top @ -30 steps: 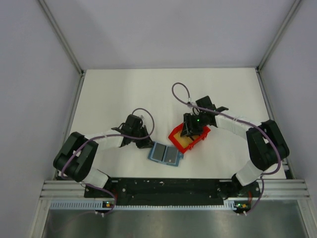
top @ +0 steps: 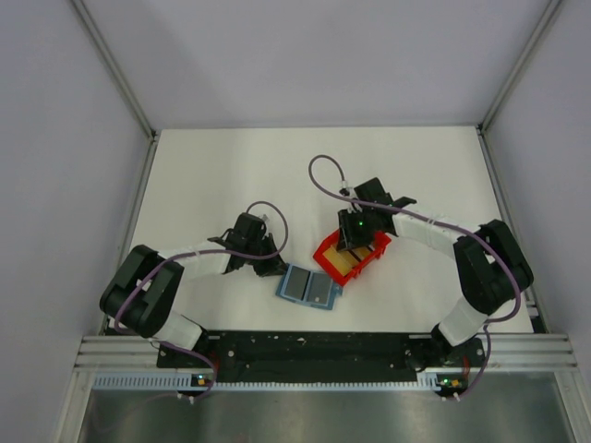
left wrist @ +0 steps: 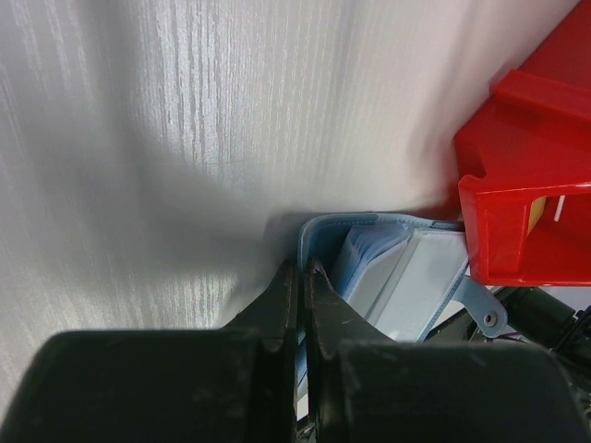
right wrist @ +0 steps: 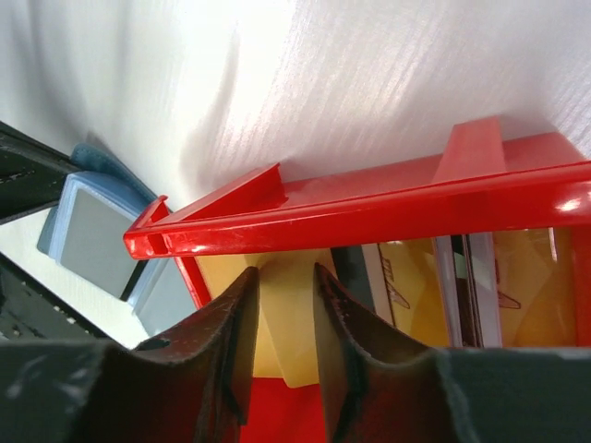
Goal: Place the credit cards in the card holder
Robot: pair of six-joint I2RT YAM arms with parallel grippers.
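The blue card holder [top: 308, 286] lies spread on the table, with clear pockets over dark panels. At its left edge my left gripper is shut, with the holder's thin blue edge [left wrist: 316, 231] between its fingertips. To the right, a red box [right wrist: 369, 221] holds several gold cards, a dark card [right wrist: 354, 274] and other cards standing in slots. My right gripper reaches into the box, its fingers part open. A gold card [right wrist: 288, 318] shows in the gap between its fingers; whether they touch it, I cannot tell.
Beside the holder's right end, the red box [top: 367, 263] stands close, its front corner near the holder. The white table [top: 240, 166] is clear behind and left of both. The table's front edge lies a little below the holder.
The right gripper has shifted slightly toward the back over the red box. The left arm, the holder and the box have not visibly moved.
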